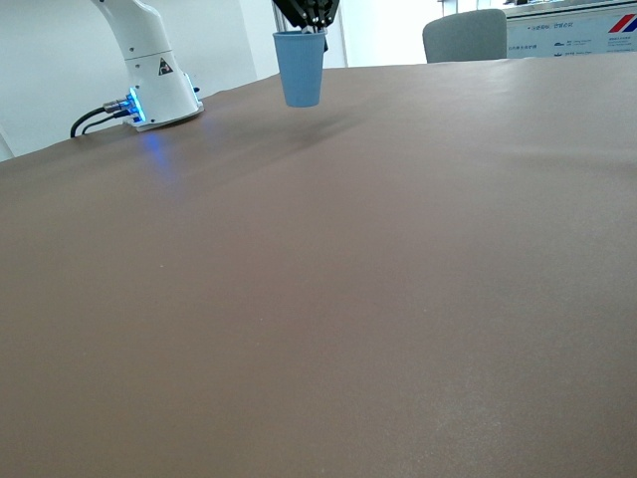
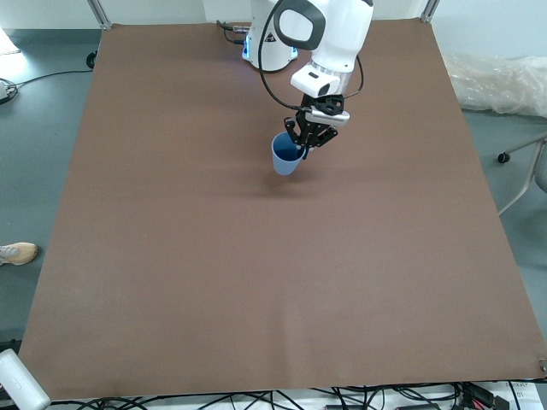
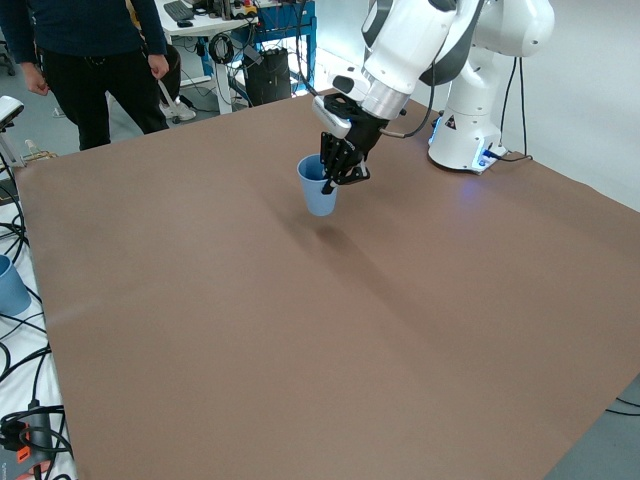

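The black gripper [image 2: 304, 147] at the end of the white arm is shut on the rim of a light blue cup [image 2: 285, 161], which hangs above the brown table [image 2: 273, 273], casting a shadow below it. In the top view the cup [image 1: 300, 72] is upright or nearly so, clear of the surface, with the gripper partly cut off above it. In the right view the cup [image 3: 317, 188] hangs under the gripper [image 3: 335, 180], near the robot's base.
The table is otherwise clear. The robot's base [image 3: 461, 142] stands at its back. Beyond the edge in the right view are cables, a second blue cup [image 3: 9, 287], equipment and a standing person [image 3: 90, 50].
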